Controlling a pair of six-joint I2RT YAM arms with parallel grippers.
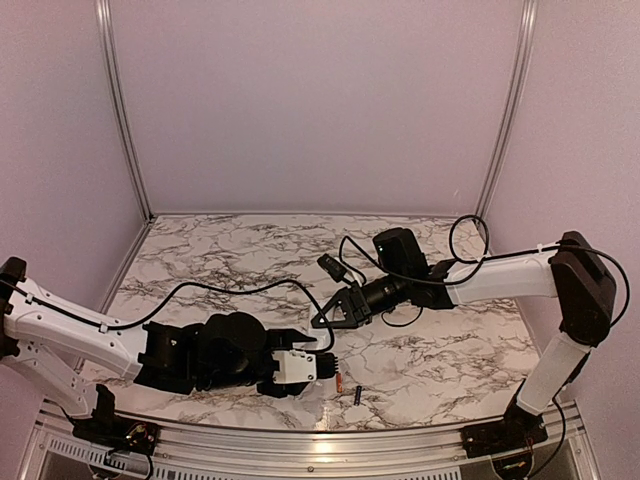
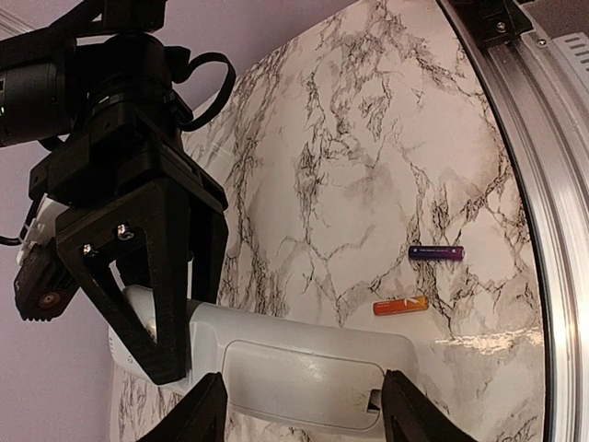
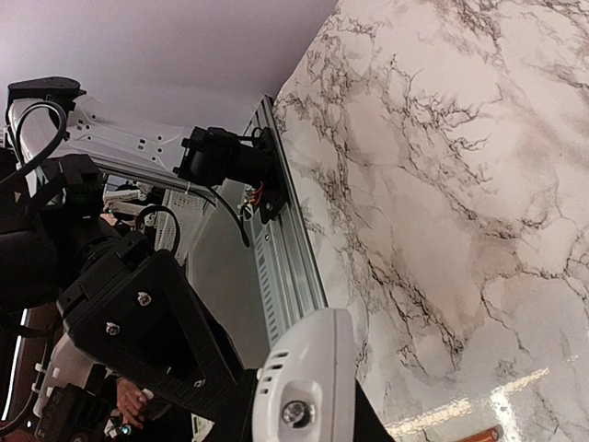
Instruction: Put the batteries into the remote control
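Observation:
My right gripper (image 1: 335, 315) is shut on the white remote control (image 2: 276, 324), held above the table with its battery cover (image 2: 304, 382) facing the left wrist camera. The remote's end (image 3: 299, 368) fills the bottom of the right wrist view. My left gripper has its fingers part open at the cover, one at each end of it; whether they touch it is unclear. An orange battery (image 2: 400, 305) and a dark purple battery (image 2: 435, 252) lie on the marble table beneath.
The marble table (image 1: 220, 250) is clear behind the arms. A metal rail (image 1: 310, 440) runs along the front edge, near both batteries. Walls enclose the sides and back.

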